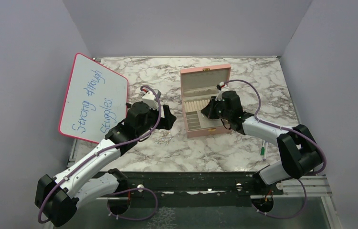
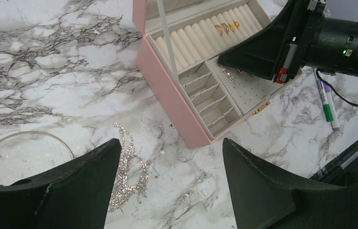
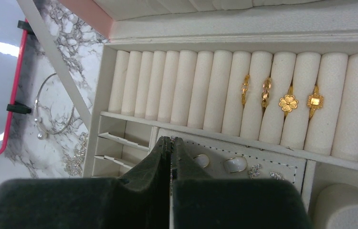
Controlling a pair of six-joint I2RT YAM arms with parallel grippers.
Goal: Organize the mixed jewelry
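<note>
The open pink jewelry box (image 1: 207,134) holds gold rings (image 3: 288,102) in its roll slots and earrings (image 3: 235,164) on a padded board. My right gripper is down at that board, fingertips close together at a small silver piece; whether it grips it is unclear. A silver chain piece (image 2: 228,75) shows beside those fingers in the left wrist view. My left gripper hangs open left of the box, over the table. Below it lie a tangled sparkly chain (image 2: 143,176) and a thin silver bangle (image 2: 29,132).
A whiteboard (image 1: 93,95) occupies the left side of the table. Two markers (image 2: 326,108) lie right of the box. The front middle of the marble table (image 1: 201,157) is clear, as is the back right.
</note>
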